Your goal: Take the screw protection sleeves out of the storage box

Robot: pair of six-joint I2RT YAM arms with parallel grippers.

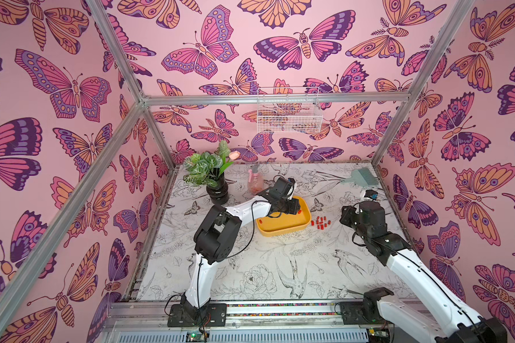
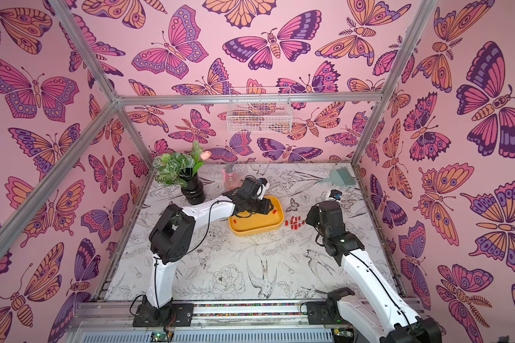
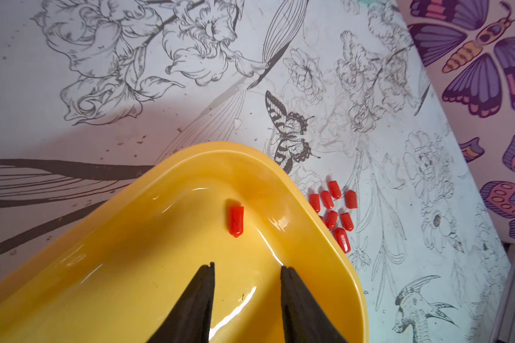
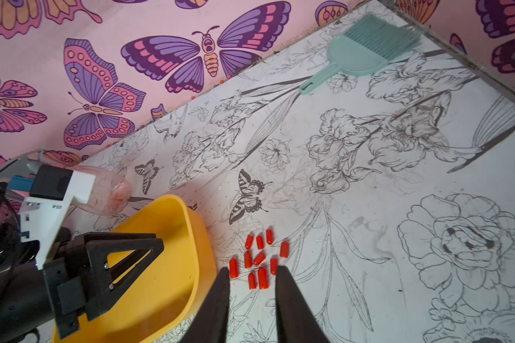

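The yellow storage box [image 1: 285, 230] stands on the table below my left arm. Inside it, close to a corner, one red screw sleeve [image 3: 236, 221] lies on the floor in the left wrist view; a second red sleeve [image 1: 260, 221] shows at the box's left end from above. My left gripper is over the box with its fingers parted and nothing between them, the near sleeve just beyond the tips. Several red sleeves [image 4: 262, 277] lie loose on the table right of the box. My right gripper hangs open and empty over the table, to their right.
A potted plant [image 1: 216, 185] and a pinkish clear bottle [image 1: 255, 180] stand behind the box to the left. At the back right lies a green hand brush [image 4: 354, 54]. A wire basket [image 1: 289, 120] hangs at the back wall. The table front is clear.
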